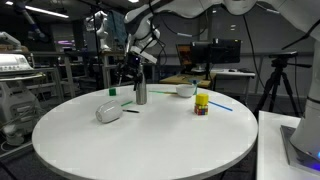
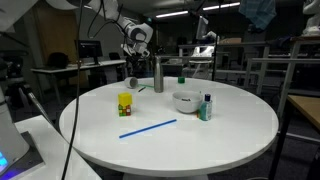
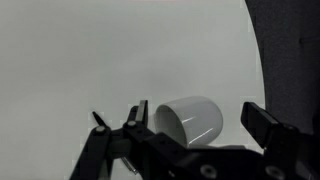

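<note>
A white mug (image 1: 109,112) lies on its side on the round white table. In the wrist view, the mug (image 3: 202,121) shows below my gripper, its mouth toward the lower left. My fingers (image 3: 263,122) stand wide apart, one to each side of the mug in that view, with nothing visibly held. From the first exterior view, the gripper (image 1: 132,76) appears above the table near a tall grey bottle (image 1: 141,94). A dark pen (image 3: 98,118) lies beside the mug.
A white bowl (image 2: 187,101), a small bottle (image 2: 205,108), a yellow-topped block (image 2: 125,103) and a blue stick (image 2: 148,129) stand or lie on the table. A green block (image 1: 112,92) sits at the far side. The near table area is clear.
</note>
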